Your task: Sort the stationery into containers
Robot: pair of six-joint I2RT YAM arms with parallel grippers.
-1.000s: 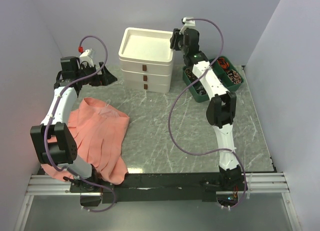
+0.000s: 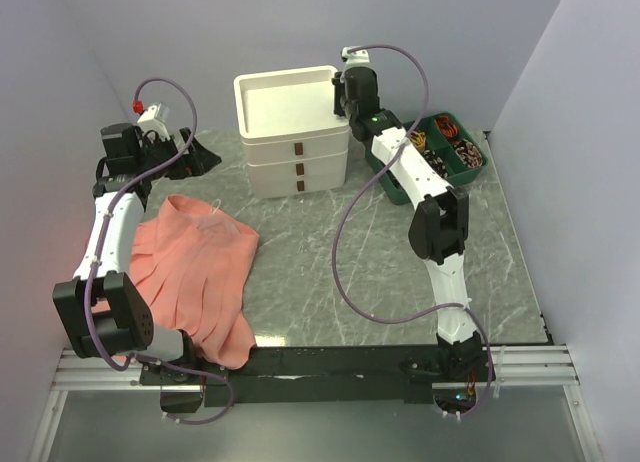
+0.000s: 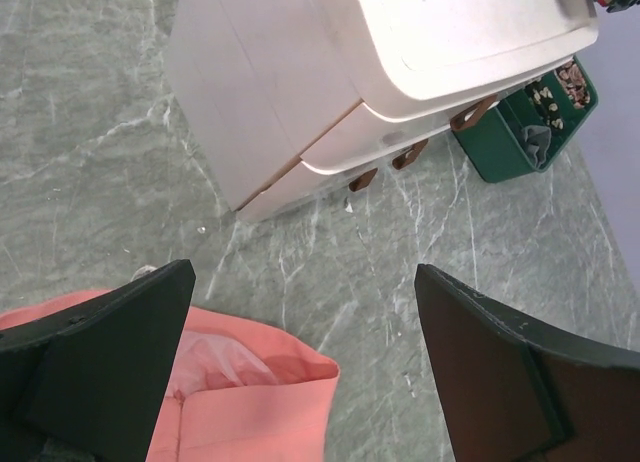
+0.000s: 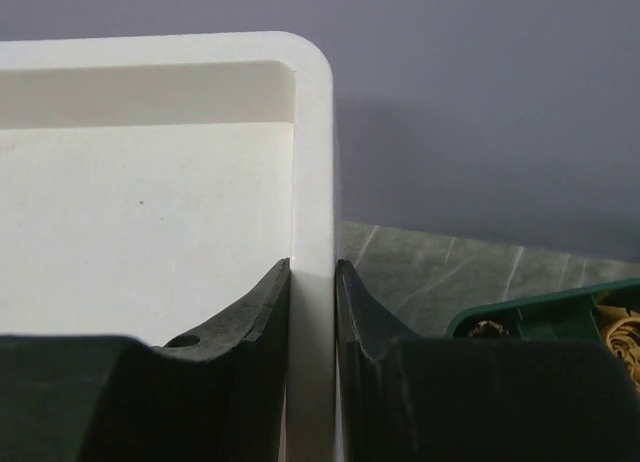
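Observation:
A white drawer unit (image 2: 297, 147) with brown pull tabs and a shallow open-topped tray stands at the back of the table. My right gripper is shut on the rim (image 4: 315, 172) of its right wall, one finger on either side. The tray floor (image 4: 150, 222) looks empty. Left of the unit, and apart from it, my left gripper (image 2: 205, 154) hangs open with nothing between its fingers. A green divided bin (image 2: 468, 174) holding small items sits to the right, partly hidden by the right arm.
A salmon-coloured cloth bag (image 2: 195, 272) lies flat at the left front, something sheer in its opening. The middle and right front of the table (image 2: 400, 282) are bare. Walls close in the back and sides.
The drawer unit has turned slightly and shifted toward the front. My right gripper has moved left and forward with its rim. The left gripper has drawn away to the left.

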